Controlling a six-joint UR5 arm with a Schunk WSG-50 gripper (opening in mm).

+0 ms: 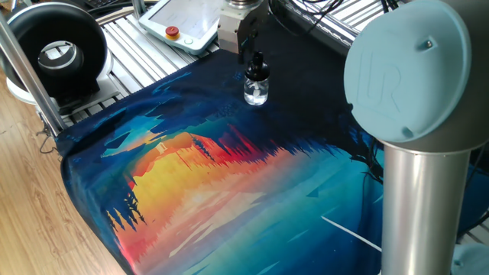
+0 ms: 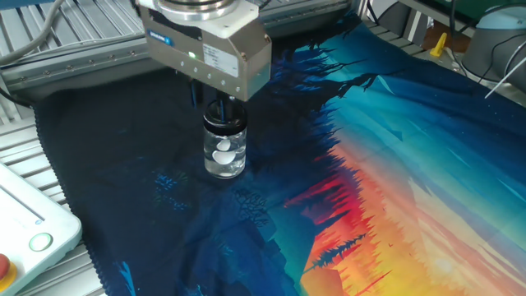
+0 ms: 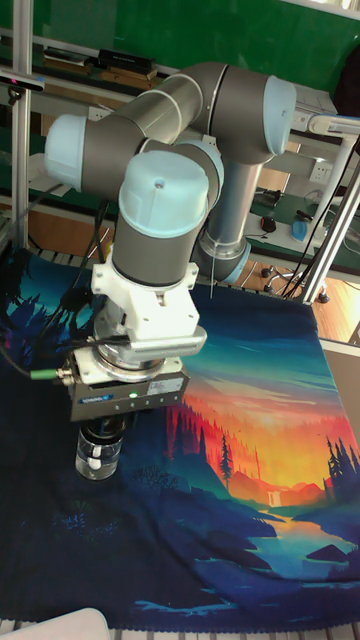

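Observation:
A clear glass bottle (image 2: pixel 224 156) with a black cap and dropper top stands upright on the dark part of the printed cloth, clear liquid and pale shapes showing inside. Just above it is my gripper (image 2: pixel 210 97), its grey body over the dropper top. In exterior view 2 one dark finger (image 2: pixel 195 93) hangs left of the dropper with a gap between; the other is hard to separate from the black top. The fingers look open. Exterior view 1 shows the gripper up and left of the bottle (image 1: pixel 257 92). Whether a finger touches the dropper is unclear.
The printed cloth (image 1: pixel 229 206) covers the table and is free around the bottle. A tablet-like pendant with a red button (image 1: pixel 173 33) lies beyond the cloth's edge. To the left stands a black round device (image 1: pixel 88 46). The arm's column (image 1: pixel 424 206) rises at right.

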